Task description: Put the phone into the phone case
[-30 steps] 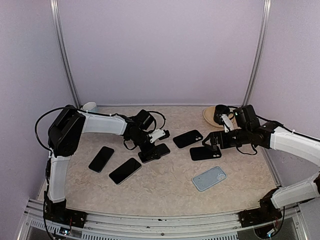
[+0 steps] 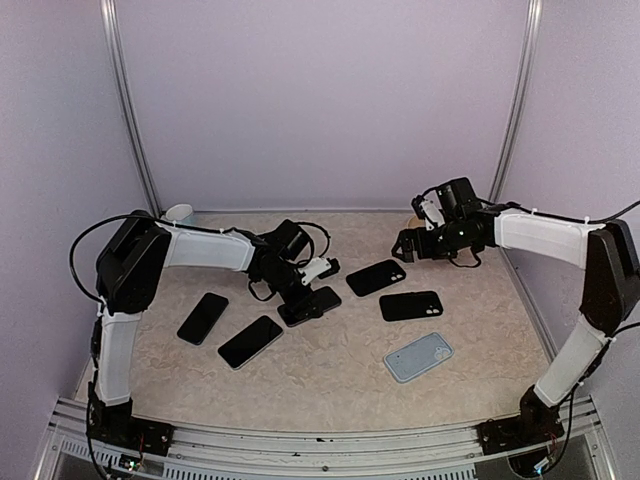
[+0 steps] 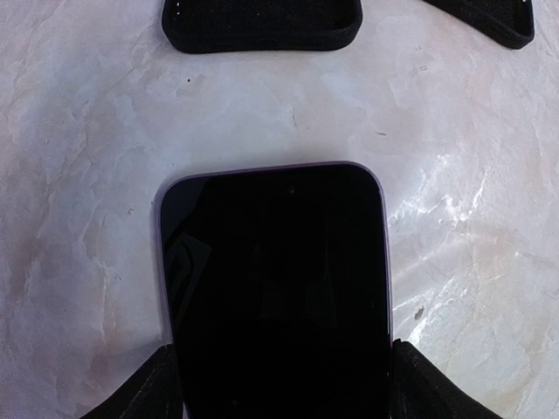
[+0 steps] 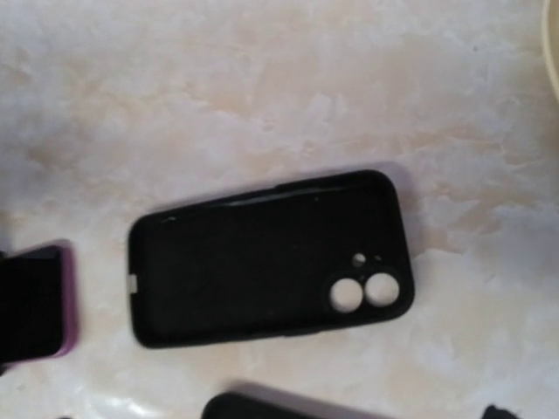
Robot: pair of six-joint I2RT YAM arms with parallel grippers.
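Observation:
A black phone with a purple rim (image 3: pixel 275 262) lies on the table under my left gripper (image 2: pixel 300 305), whose fingers stand at both long sides of it; whether they press on it cannot be told. In the right wrist view a black phone case (image 4: pixel 236 262) lies open side up, to the right of that phone (image 4: pixel 31 305). A second black case (image 2: pixel 410 306) lies nearer the front, and a light blue case (image 2: pixel 418 357) in front of that. My right gripper (image 2: pixel 405 245) is raised at the back right, open, above and beside the cases.
Two more black phones (image 2: pixel 202 318) lie at the front left. A white cup (image 2: pixel 180 212) stands at the back left, and a tan round dish (image 4: pixel 552 44) behind my right gripper. The front middle is clear.
My right gripper has moved back from over the nearer black case. The left arm and the things on the table look unchanged.

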